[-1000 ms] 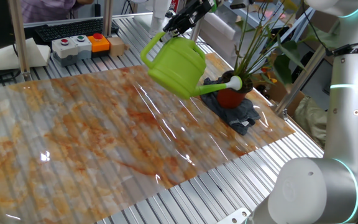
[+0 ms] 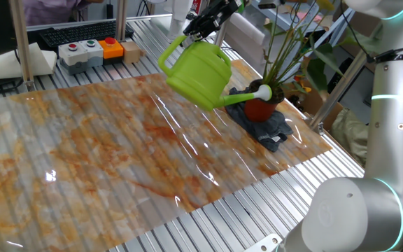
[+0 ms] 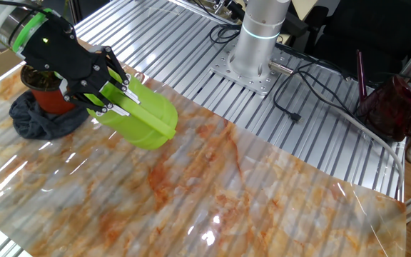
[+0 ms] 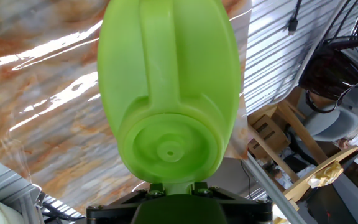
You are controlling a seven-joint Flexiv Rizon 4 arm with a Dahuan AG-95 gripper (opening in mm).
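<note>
A light green watering can (image 2: 200,75) is held tilted above the marbled sheet, its spout (image 2: 247,97) sloping down and its pale rose (image 2: 263,92) at the rim of the plant pot. My gripper (image 3: 114,100) is shut on the can's handle. The brown-red pot (image 2: 259,110) holds a tall leafy plant (image 2: 283,59) and stands on a dark crumpled cloth (image 2: 275,131). In the wrist view the can (image 4: 169,74) fills the middle and hides the spout and pot. Whether water is flowing cannot be made out.
Button boxes (image 2: 81,56) and a keyboard (image 2: 72,33) lie at the back left. A dark red jug (image 3: 394,107) stands at the far right of exterior view 2, near loose cables (image 3: 291,113). Most of the marbled sheet (image 2: 82,161) is bare.
</note>
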